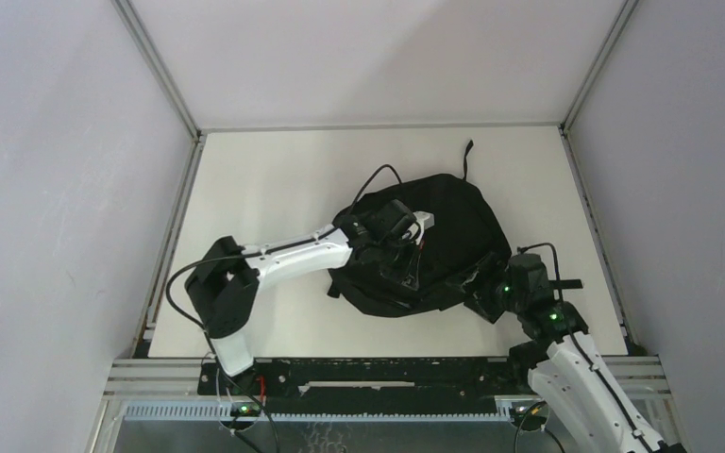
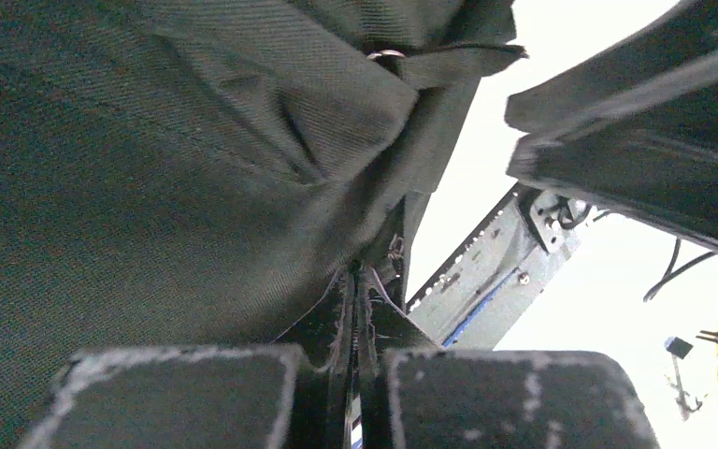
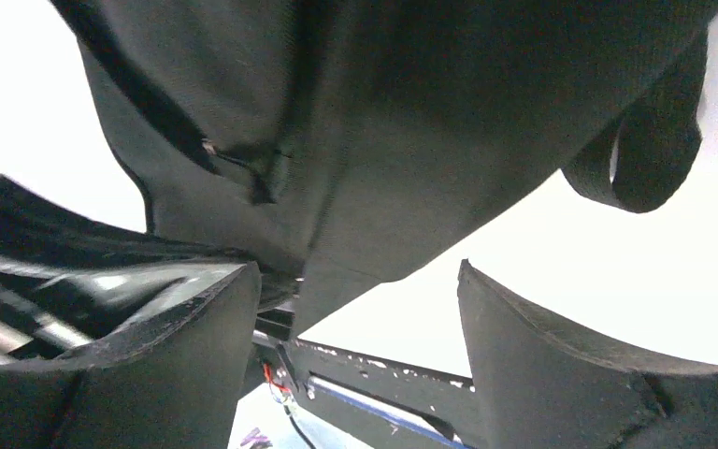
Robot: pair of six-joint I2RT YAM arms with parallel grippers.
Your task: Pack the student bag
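Note:
The black bag [image 1: 448,208] lies on the white table, filling most of both wrist views as dark folds [image 2: 150,206] with a small zipper and pull [image 3: 243,168]. My left gripper [image 1: 401,274] is over the bag's middle, shut; in the left wrist view its fingertips [image 2: 337,309] rest against the fabric, and whether any cloth is between them is hard to tell. My right gripper [image 1: 472,293] stands at the bag's lower right, open, with the bag's fabric beyond its fingers and nothing visibly gripped. The bag's contents are hidden.
The table [image 1: 245,170] is clear at the left and along the back. The front rail [image 1: 368,396] runs below the table, and side walls border both sides. A strap lies toward the back right.

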